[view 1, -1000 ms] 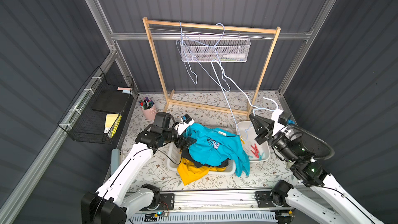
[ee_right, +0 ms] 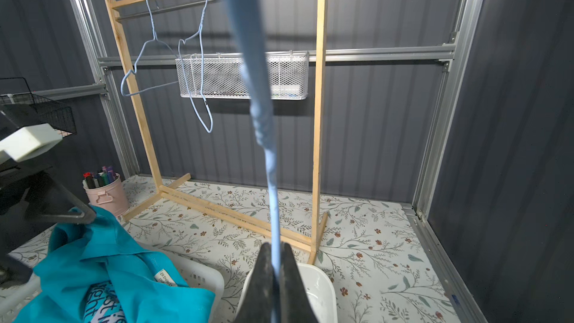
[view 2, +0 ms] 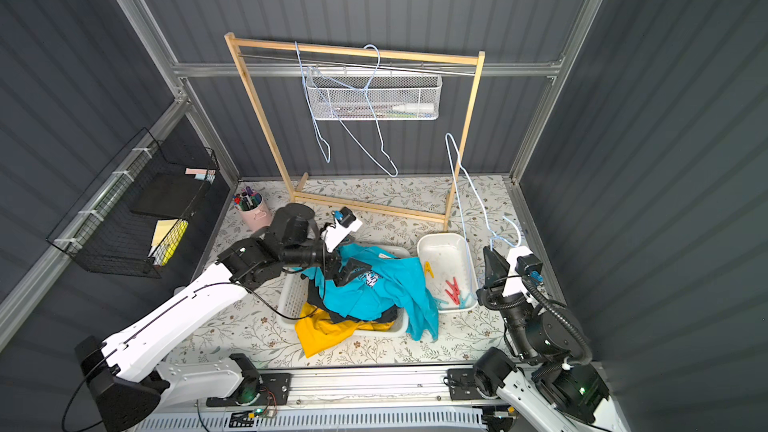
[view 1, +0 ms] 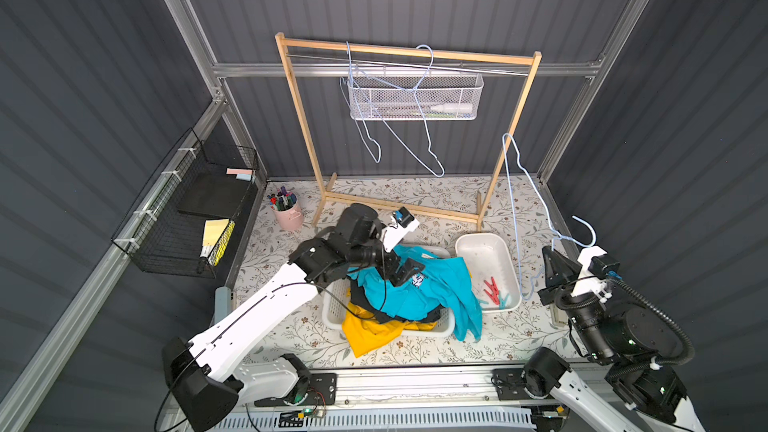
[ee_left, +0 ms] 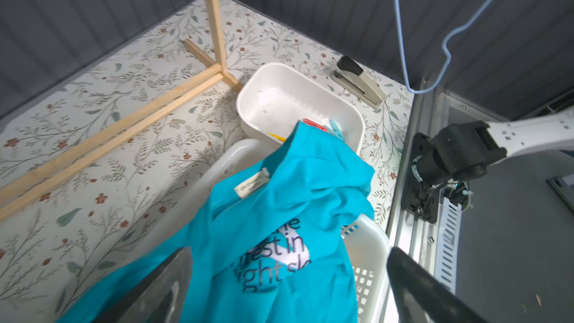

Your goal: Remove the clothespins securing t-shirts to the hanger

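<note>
My right gripper is shut on a light-blue wire hanger (view 1: 516,208) at the right, with no shirt or clothespin visible on it. My left gripper stands open over a turquoise t-shirt (view 1: 416,288), heaped with a yellow shirt (view 1: 372,336) and a dark one in a white laundry basket (view 1: 332,312). A white tray (view 2: 448,256) holds red clothespins (view 2: 453,292), a yellow one (view 2: 429,269) and light-blue ones.
A wooden rack (view 1: 296,104) with more hangers (ee_right: 203,83) stands at the back, before a mesh basket (view 1: 414,100). A pink pen cup (ee_right: 107,197) is at the back left and a black wire basket (view 1: 184,208) on the left wall.
The right arm has carried the hanger rightward, away from above the shirts. The left arm has moved a little to the right over the turquoise shirt.
</note>
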